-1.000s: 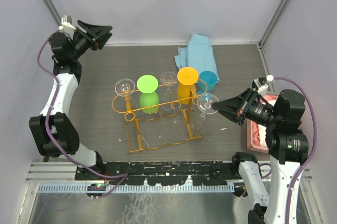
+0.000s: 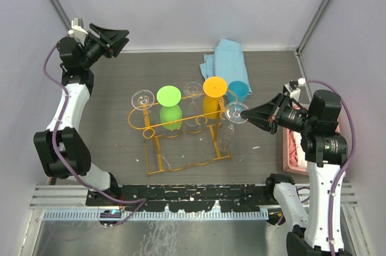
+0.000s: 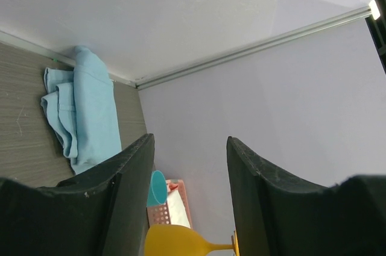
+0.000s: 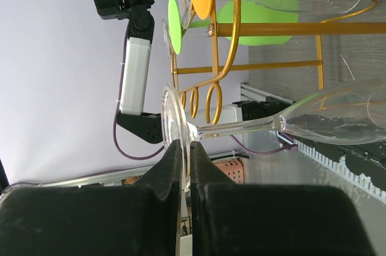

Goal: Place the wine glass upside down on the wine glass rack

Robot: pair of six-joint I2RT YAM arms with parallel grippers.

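Note:
My right gripper (image 2: 246, 115) is shut on the foot of a clear wine glass (image 2: 236, 112), which hangs bowl-down at the right end of the yellow rack (image 2: 183, 121). In the right wrist view the glass foot (image 4: 172, 117) is between the fingertips, the stem (image 4: 238, 127) runs horizontally across the picture beside a wire loop, and the bowl (image 4: 338, 114) is clear. Other clear, green and orange glasses hang inverted on the rack. My left gripper (image 2: 120, 42) stands open and empty at the upper left, away from the rack.
A blue cloth (image 2: 226, 63) and a blue cup (image 2: 239, 89) lie behind the rack. A pink-lined basket (image 2: 289, 150) is at the right, partly under my right arm. The left part of the table is clear.
My right gripper, with the glass foot, has shifted slightly up in the top view, toward the rack's back and a little left. The left arm has not moved.

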